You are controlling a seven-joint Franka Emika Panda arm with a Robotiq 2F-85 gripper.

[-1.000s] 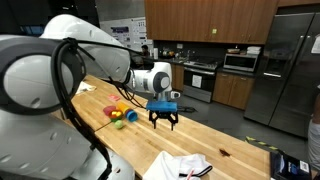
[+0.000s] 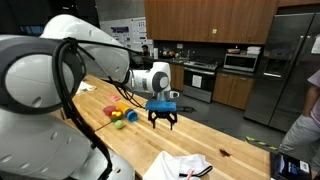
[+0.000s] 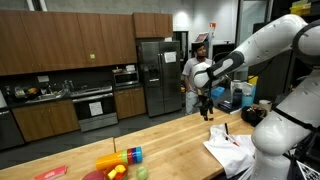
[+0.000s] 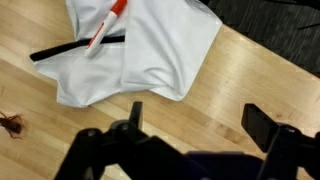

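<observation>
My gripper (image 2: 163, 121) is pointing down over the wooden table with its fingers wide apart and nothing between them. In the wrist view, a crumpled white cloth (image 4: 165, 62) lies beyond and to the left of the gripper, apart from its fingers. A red-and-white pen-like item (image 4: 105, 28) rests on the cloth, near a dark strip (image 4: 62, 49). A small brown object with thin legs or strands (image 4: 11, 125) sits on bare wood at the left edge.
Colourful items, including a blue cylinder (image 2: 130, 115) and a green round thing (image 2: 117, 114), stand on the table's left in exterior view 1. A person (image 3: 195, 70) is by the table's far end. Bare wood (image 2: 205, 140) lies around the gripper.
A person has come into view at the right edge of exterior view 1. The arm, gripper and cloth look unmoved.
</observation>
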